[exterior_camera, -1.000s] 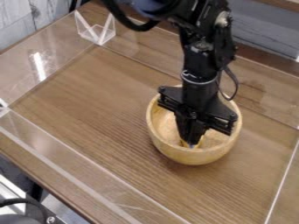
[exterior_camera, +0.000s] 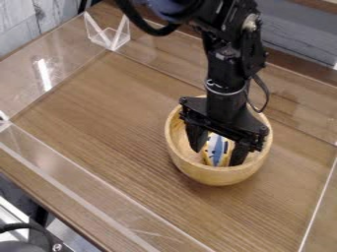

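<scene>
A round cream bowl stands on the right part of the wooden table. Inside it lies a small object with blue and white parts. The black gripper is lowered into the bowl over this object, its two fingers spread open, one on either side. Whether either finger touches the object is not clear.
A clear plastic stand or container is at the back left. The left and front of the table are bare. A black cable shows at the lower left corner, and a grey wall runs behind the table at the upper right.
The gripper's fingers look wider apart, so more of the object in the bowl shows between them. The bowl has stayed about where it was.
</scene>
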